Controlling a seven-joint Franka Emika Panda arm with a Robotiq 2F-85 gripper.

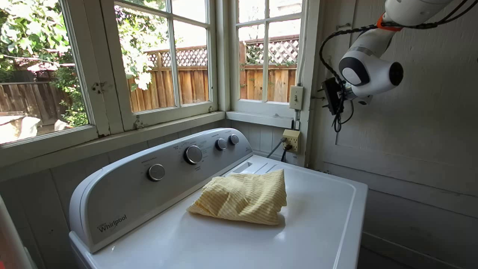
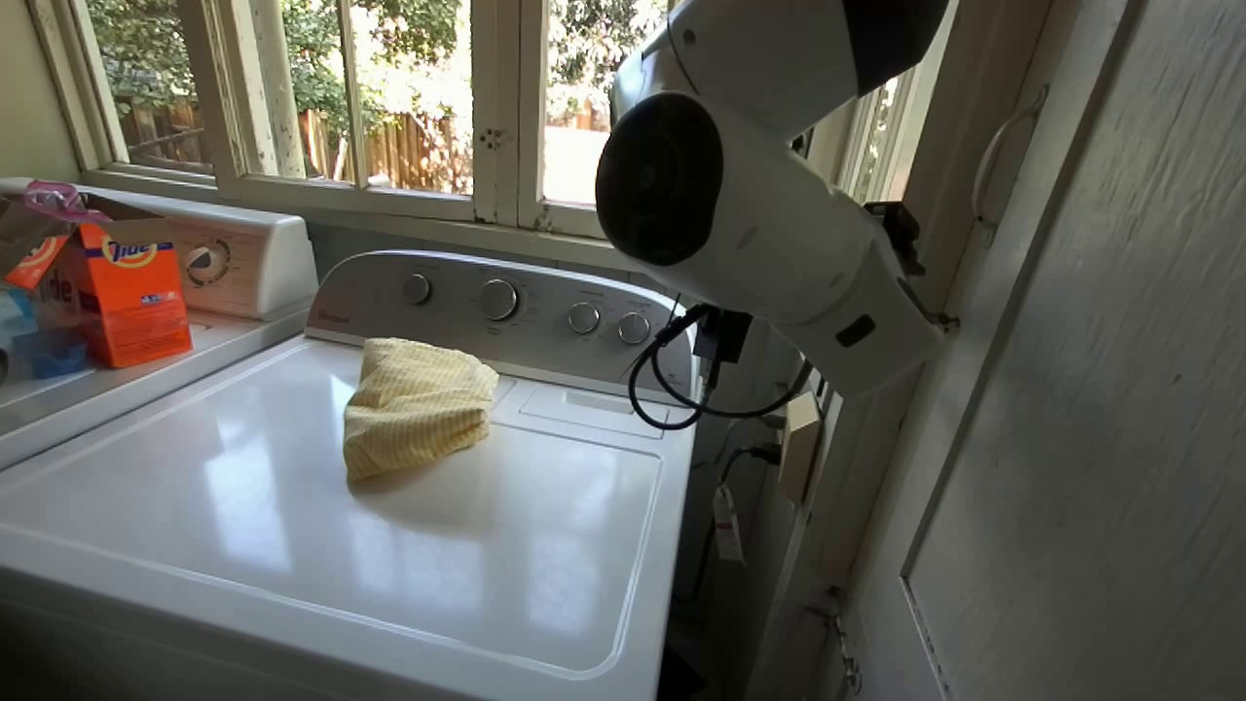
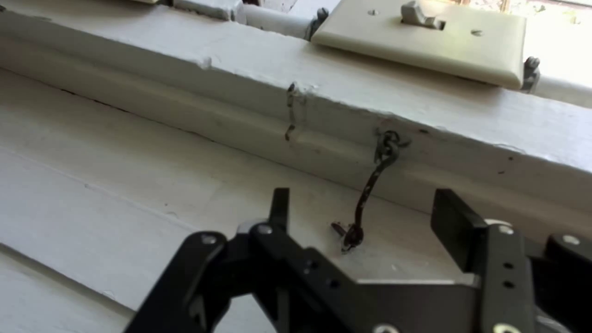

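A yellow striped cloth [image 1: 244,197] lies crumpled in a heap on the white top of the dryer [image 1: 313,233], close to its control panel. Seen from the other side, the cloth [image 2: 418,403] rests left of centre at the back of that top. My gripper is open in the wrist view, its dark fingers wide apart with nothing between them. Behind the gap, a metal hook [image 3: 373,188] hangs from the painted frame against the wall panel. The arm is up beside the door, well away from the cloth; the gripper's fingertips are hard to make out in the exterior views.
A light switch [image 1: 296,97] and an outlet with plugged-in cords [image 1: 291,139] sit on the wall by the dryer's back corner. An orange detergent box [image 2: 130,292] stands on the neighbouring machine. The dryer top around the cloth is clear.
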